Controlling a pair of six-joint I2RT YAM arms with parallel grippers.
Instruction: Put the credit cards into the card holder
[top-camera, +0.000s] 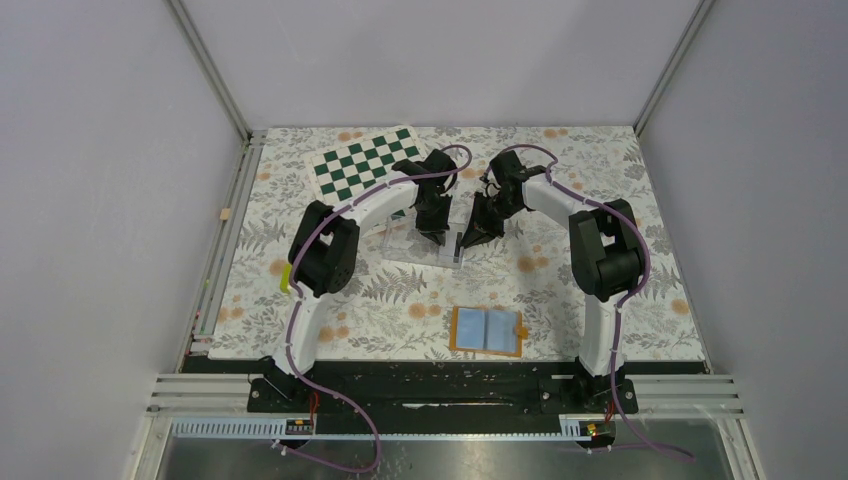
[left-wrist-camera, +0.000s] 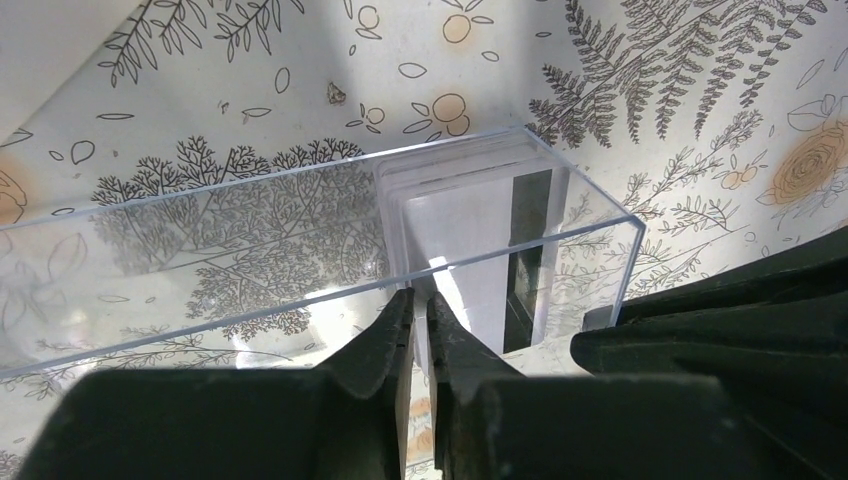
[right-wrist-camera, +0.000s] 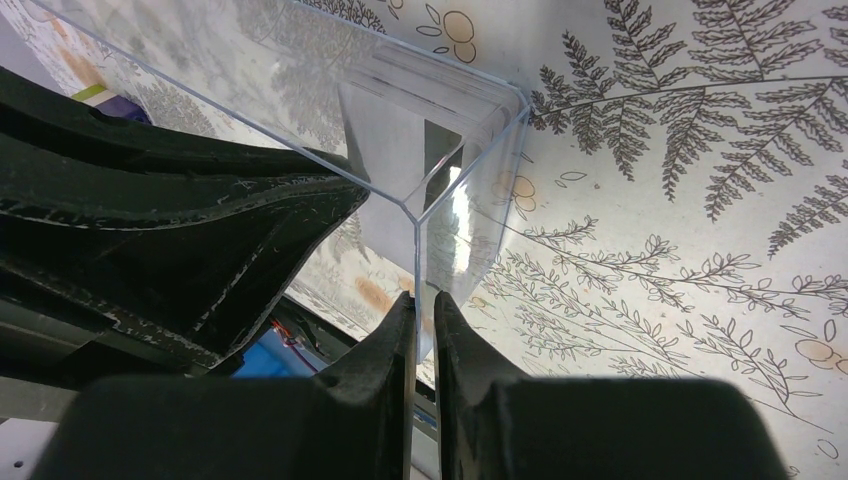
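A clear plastic box (top-camera: 410, 262) lies in the middle of the table. White cards (left-wrist-camera: 460, 225), the front one with a black stripe, stand stacked at its right end. My left gripper reaches over the near wall at the cards' left edge, its fingers a narrow gap apart; whether they touch a card is unclear. My right gripper is shut on the box's corner edge. Near the front of the table lies an open tan-edged holder (top-camera: 486, 347) with pale blue panels and a clasp on its right.
Behind my left arm lies a green-and-white checkered sheet (top-camera: 352, 168). A small yellow item (top-camera: 285, 278) shows beside the left arm. Free tablecloth (top-camera: 400, 320) lies left of the holder.
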